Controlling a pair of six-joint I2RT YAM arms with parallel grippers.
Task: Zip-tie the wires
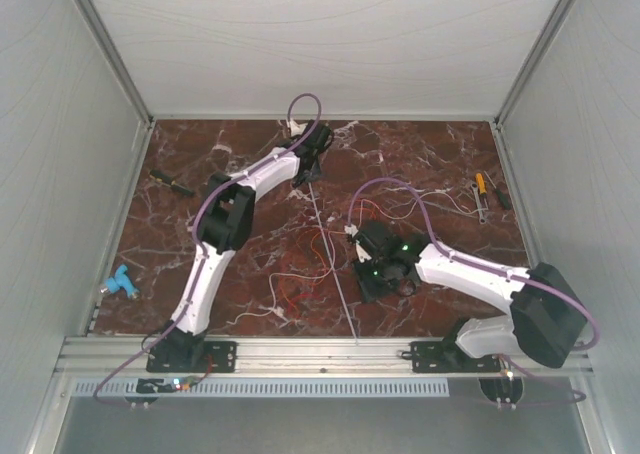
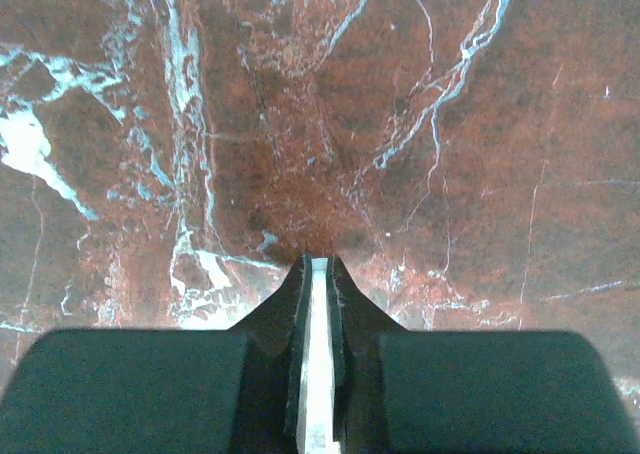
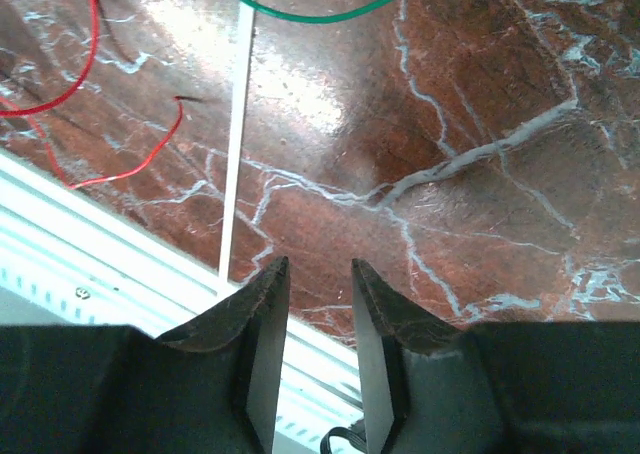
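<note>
A long white zip tie (image 1: 339,287) runs from my left gripper (image 1: 309,177) at the back down to the front rail. In the left wrist view my left gripper is shut on its end. Red, green and white wires (image 1: 300,275) lie loose on the marble board around the tie. My right gripper (image 1: 370,284) is to the right of the tie; in the right wrist view its fingertips (image 3: 275,274) stand apart with nothing between them, the zip tie (image 3: 234,144) to their left, the red wire (image 3: 150,144) and green wire (image 3: 320,18) beyond.
A screwdriver (image 1: 481,186) and wrench (image 1: 478,204) lie at the right edge. A dark tool (image 1: 172,184) lies at the left back, a blue object (image 1: 120,283) at the left front. Walls enclose the board; the front rail (image 1: 300,354) borders it.
</note>
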